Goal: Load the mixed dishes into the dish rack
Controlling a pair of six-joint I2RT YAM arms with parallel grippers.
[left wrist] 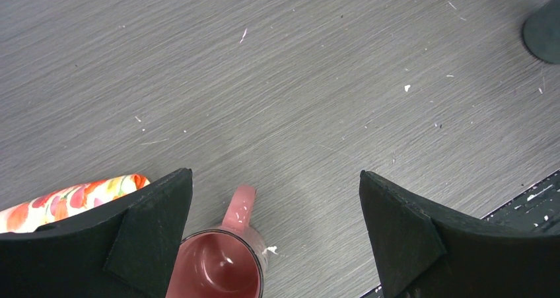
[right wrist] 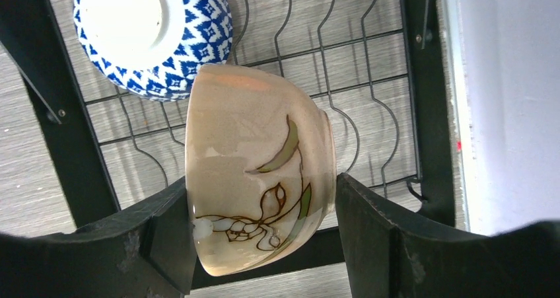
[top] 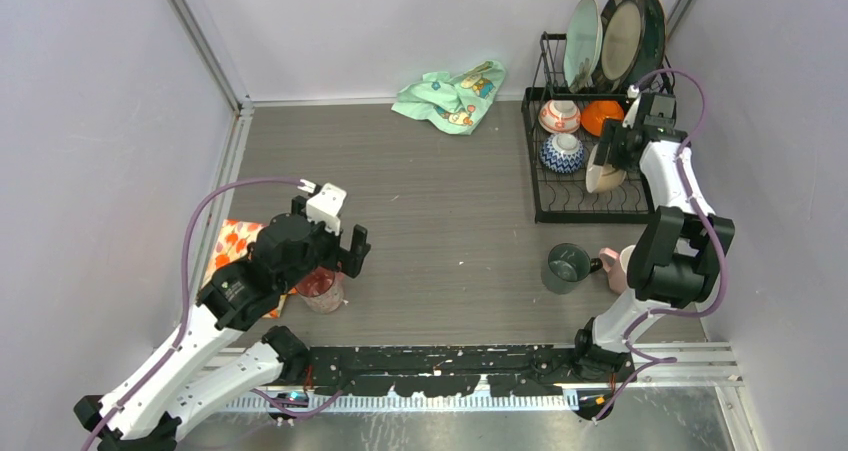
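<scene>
In the right wrist view a cream bowl [right wrist: 257, 159] with a leaf pattern stands on edge between my right gripper's [right wrist: 261, 186] part-open fingers, beside an upturned blue-white bowl [right wrist: 152, 27] in the rack [top: 535, 211]. The rack also holds plates, a red-white bowl [top: 558, 116] and an orange bowl [top: 600, 117]. My left gripper hangs open over the lower left of the table, above a red cup [left wrist: 218, 268]. A dark mug [top: 565, 269] and a pink mug [top: 620, 269] stand in front of the rack.
A green cloth [top: 450, 96] lies at the back, an orange-patterned cloth [top: 230, 241] at the left. The table's middle is clear.
</scene>
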